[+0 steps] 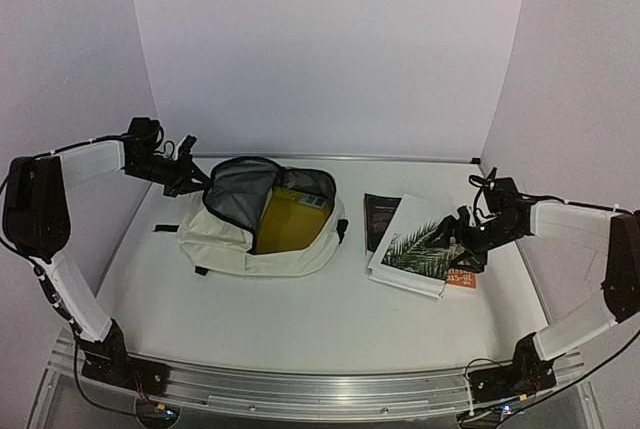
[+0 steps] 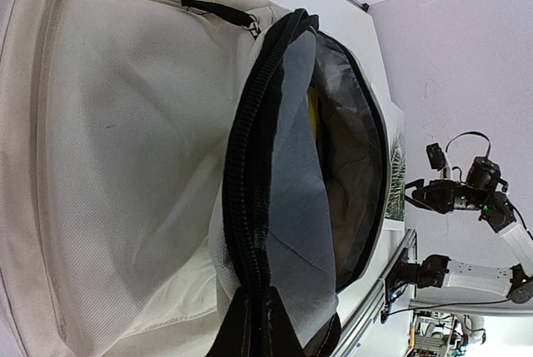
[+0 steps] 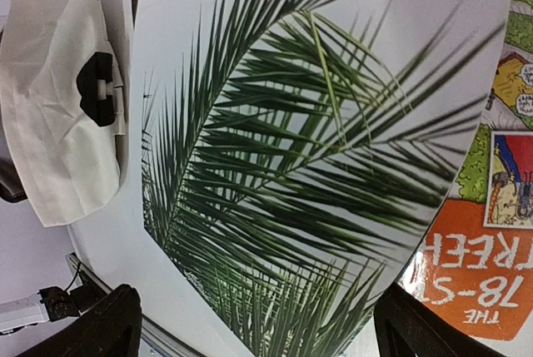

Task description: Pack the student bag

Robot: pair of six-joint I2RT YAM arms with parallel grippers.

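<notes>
A white backpack (image 1: 240,259) lies on the left of the table, its main pocket unzipped, with a yellow item (image 1: 292,219) inside. My left gripper (image 1: 205,183) is shut on the zippered edge of the bag's flap (image 2: 250,166), holding the mouth apart. At the right, a white palm-leaf book (image 1: 410,246) lies askew over an orange, colourful book (image 3: 475,274), whose corner shows. A dark book (image 1: 380,211) is partly covered behind it. My right gripper (image 1: 458,247) stands open over the palm book's right side, one finger (image 3: 416,328) near its edge, nothing clamped.
Bare table (image 1: 270,324) stretches in front of the bag and books. A narrow gap separates the bag from the books. A metal rail (image 1: 330,384) runs along the front, and walls close in the back and sides.
</notes>
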